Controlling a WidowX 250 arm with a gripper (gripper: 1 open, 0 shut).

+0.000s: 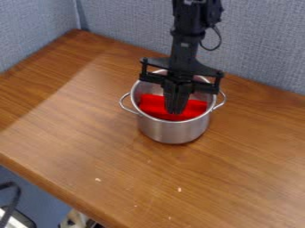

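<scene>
A steel pot (173, 129) with two side handles stands on the wooden table (95, 151). Inside it lies a red object (161, 106). My black gripper (176, 99) is over the pot, its fingers close together and reaching down to the red object. It looks shut; whether anything is between the fingertips is too small to tell, and the red object still lies in the pot.
Grey padded walls (262, 49) stand behind the table. The table is clear left, right and in front of the pot. Dark cables lie beyond the bottom left edge.
</scene>
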